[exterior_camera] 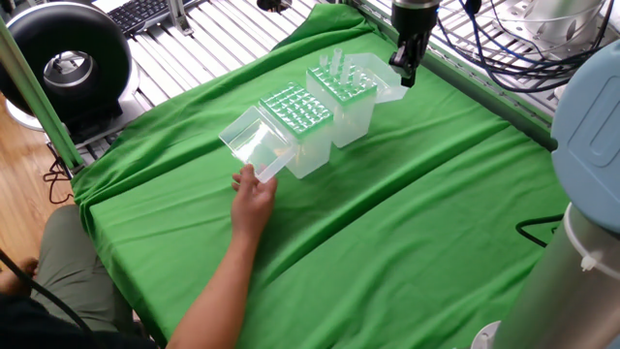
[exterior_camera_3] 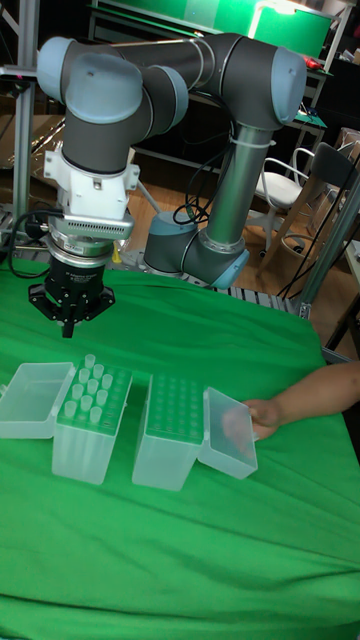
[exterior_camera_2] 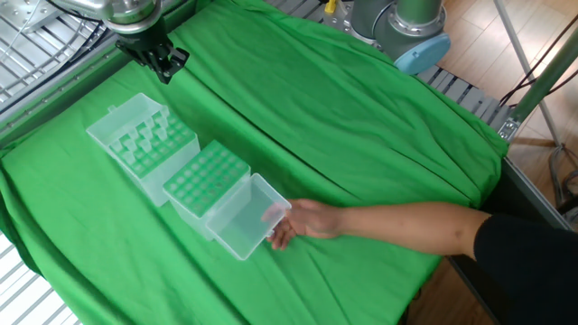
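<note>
Two translucent boxes with green perforated racks stand side by side on the green cloth, lids folded outward. In one, the tube box [exterior_camera_3: 82, 453], several clear tubes [exterior_camera_3: 87, 395] rise from the rack. No raised tubes show in the other, the empty-looking box [exterior_camera_3: 165, 459]. A person's hand [exterior_camera_2: 302, 221] touches that box's open lid [exterior_camera_2: 248, 217]. My black gripper [exterior_camera: 406, 79] [exterior_camera_2: 172, 74] [exterior_camera_3: 69, 329] hangs pointing down, apart from both boxes and behind the tube box in exterior view 3. Its fingers are dark and small, so their opening is unclear; no object shows at them.
The person's forearm [exterior_camera: 225, 267] reaches across the cloth from the front edge. The tube box's open lid [exterior_camera_3: 37, 400] sticks out on its outer side. Wide areas of green cloth [exterior_camera: 407, 213] lie clear. Cables [exterior_camera: 523, 58] run behind the table's edge.
</note>
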